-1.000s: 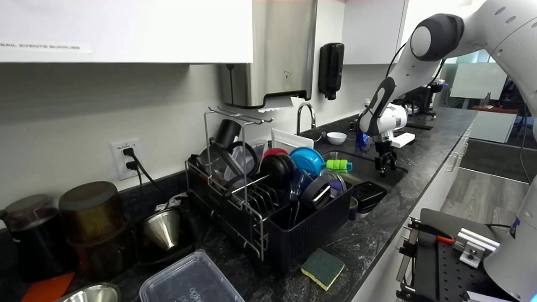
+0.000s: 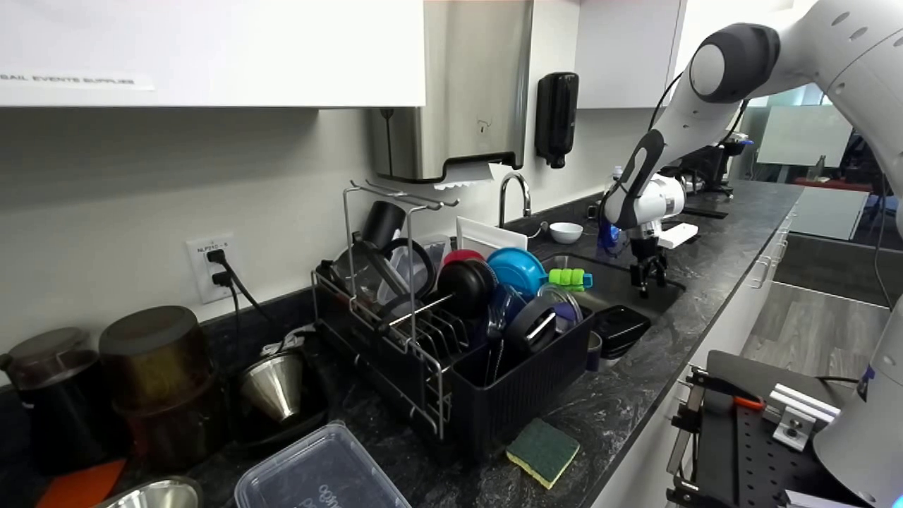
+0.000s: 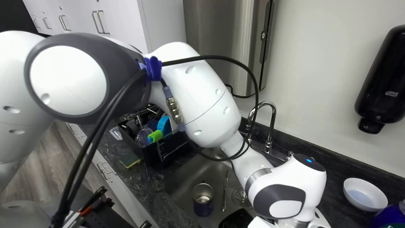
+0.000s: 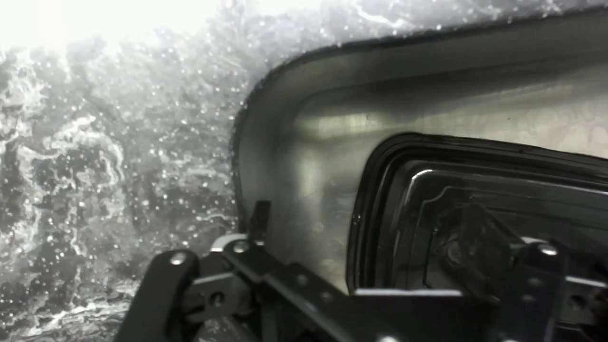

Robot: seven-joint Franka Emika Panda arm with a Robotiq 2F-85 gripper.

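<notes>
My gripper (image 2: 648, 283) points down over the far right end of the steel sink (image 2: 592, 269). In the wrist view its two black fingers stand wide apart, and nothing is held between them. Beyond and below them, a black rectangular container (image 4: 450, 156) lies in the sink, its right part cut off by the frame. The right finger overlaps the container in that view; whether they touch I cannot tell. In exterior view 2 the fingers are out of frame, and only part of the black container (image 3: 237, 219) shows at the bottom edge.
A dark blue mug (image 3: 203, 205) and a knife (image 3: 224, 193) lie in the sink. The full black dish rack (image 2: 516, 398) stands beside it, with a sponge (image 2: 544, 451) in front. A white bowl (image 2: 565, 232) sits behind, near the faucet (image 2: 514, 188). The counter right of the sink is partly clear.
</notes>
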